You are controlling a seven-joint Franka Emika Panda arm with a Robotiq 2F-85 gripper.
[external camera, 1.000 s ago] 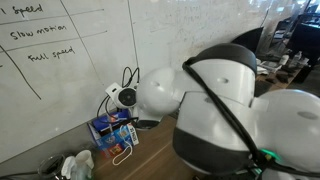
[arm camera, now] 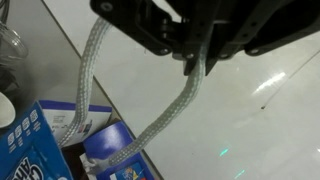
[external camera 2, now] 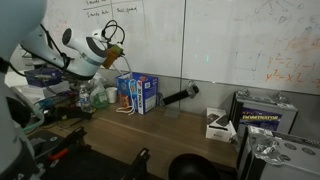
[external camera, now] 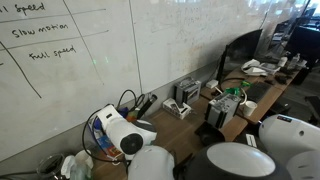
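My gripper is shut on a grey braided rope (arm camera: 168,112) at the top of the wrist view. The rope hangs down from the fingers, and a second strand runs down on the left. Both strands reach the blue items below. In exterior view 2 my gripper (external camera 2: 119,58) is raised close to the whiteboard, above and left of a blue box (external camera 2: 147,88). A pale loop of rope (external camera 2: 133,98) shows against the box front. The arm hides most of the gripper in exterior view 1.
Beside the blue box (arm camera: 28,148) stands a blue-capped container (arm camera: 108,140). Clear bottles and jars (external camera 2: 98,97) crowd the left. To the right are a dark tool (external camera 2: 180,96), a white box (external camera 2: 220,125) and a black pan (external camera 2: 196,166). The middle tabletop (external camera 2: 150,125) is clear.
In exterior view 1 the arm has swung down and away from the middle, uncovering the table and equipment on the right. The gripper end has shifted left, and the arm now covers more of the blue box.
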